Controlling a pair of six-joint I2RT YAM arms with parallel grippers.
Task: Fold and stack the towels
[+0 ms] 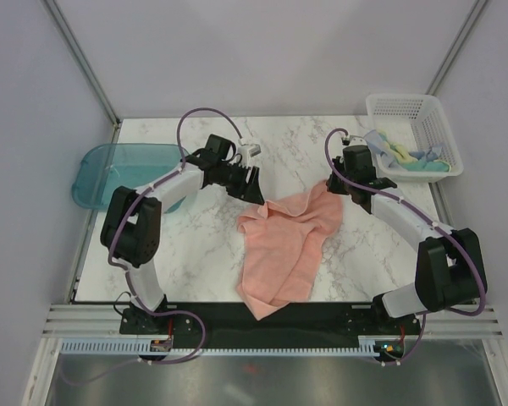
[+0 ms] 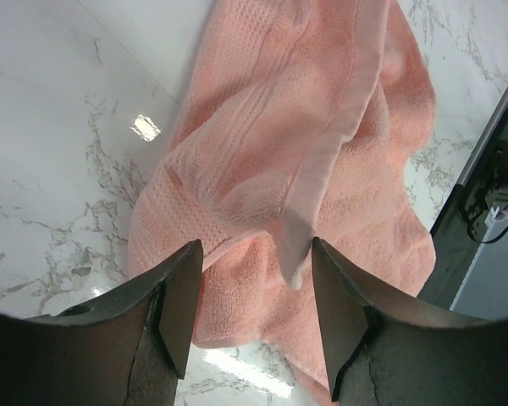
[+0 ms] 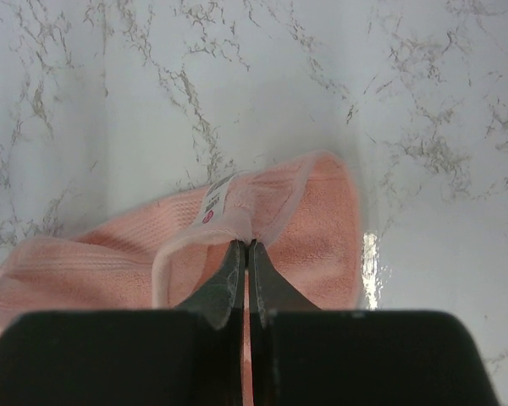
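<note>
A rumpled pink towel (image 1: 281,249) lies across the table's middle, one end hanging over the front edge. My left gripper (image 1: 252,192) is open over its upper-left part; in the left wrist view a pale hem strip (image 2: 328,161) runs down between its fingers. My right gripper is shut at the towel's upper-right corner, on a pinched bit of pink fabric (image 3: 229,207) with a printed label, which rises to its fingertips.
A white basket (image 1: 432,118) with yellow, blue and teal cloths stands at the back right. An empty teal bin (image 1: 110,169) is at the left. The table (image 1: 161,254) is clear at the lower left and back middle.
</note>
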